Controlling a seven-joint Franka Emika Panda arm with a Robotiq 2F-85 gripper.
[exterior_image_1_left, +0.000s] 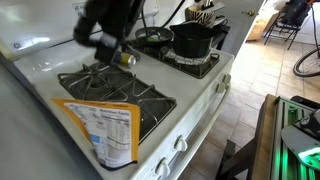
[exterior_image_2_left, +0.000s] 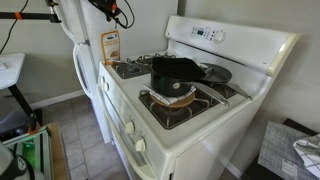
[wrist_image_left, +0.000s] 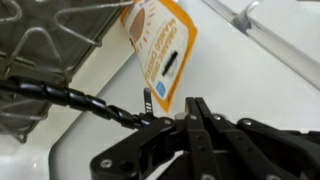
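A white and orange pouch (exterior_image_1_left: 108, 135) with printed nutrition facts stands upright at the stove's front left corner, leaning slightly. In exterior view 2 the pouch (exterior_image_2_left: 111, 47) shows beside the left burners. The wrist view catches part of the pouch (wrist_image_left: 162, 50), with a dark smear across its face. My gripper is shut, with nothing showing between its fingers, and the pouch lies beyond it. In exterior view 1 the dark arm is blurred above the pouch, so the fingertips are hard to make out there.
Burner grates (exterior_image_1_left: 125, 95) lie right behind the pouch. A black pot (exterior_image_1_left: 192, 40) and a pan (exterior_image_1_left: 152, 36) stand on the right burners. In the wrist view a ridged black rod (wrist_image_left: 75, 98) crosses the left side. The stove's front edge carries several knobs.
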